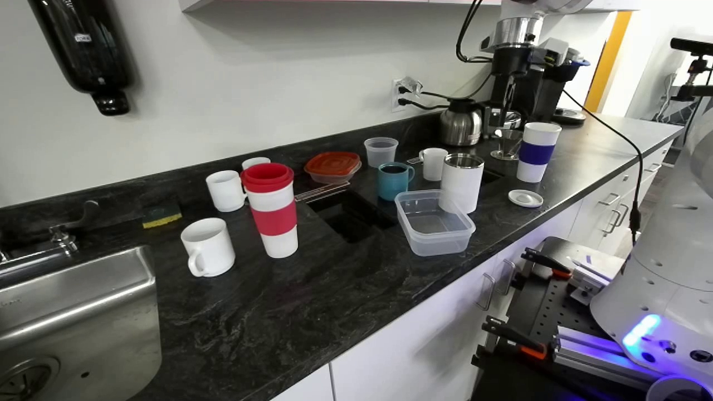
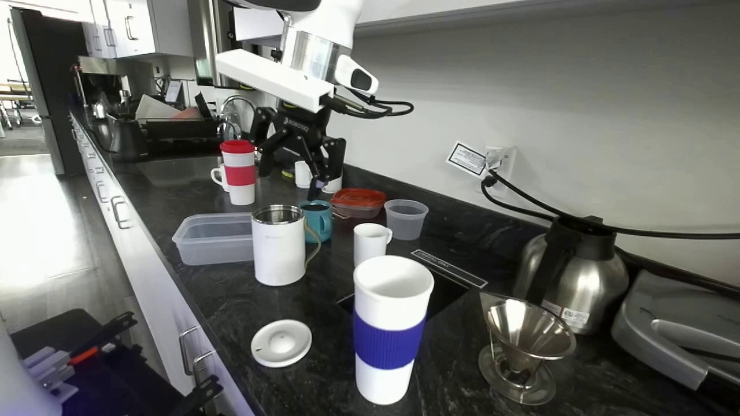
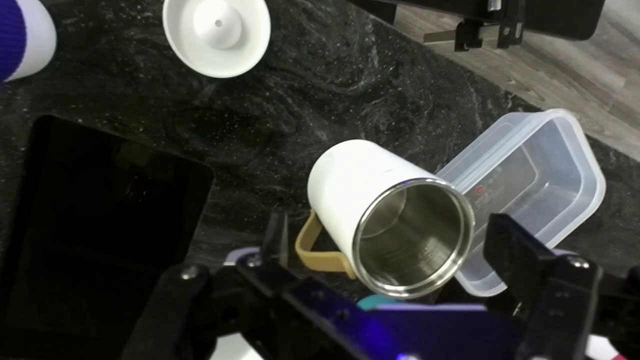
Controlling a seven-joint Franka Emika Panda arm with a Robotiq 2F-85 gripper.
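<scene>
My gripper is open, with nothing held between its fingers. In the wrist view its fingertips frame a white steel-lined mug with a tan handle, which stands below on the dark counter. A clear rectangular container is right beside that mug. In exterior view 2 the gripper hangs above the cups, clear of the counter. A teal mug sits behind the steel-lined mug, and a small white mug is to its right. The white tumbler with a blue band stands nearest that camera, near a white lid.
A red-banded tumbler and white mugs stand near the sink. Along the wall are a red-lidded container, a clear cup and a steel carafe. Bare counter lies at the front.
</scene>
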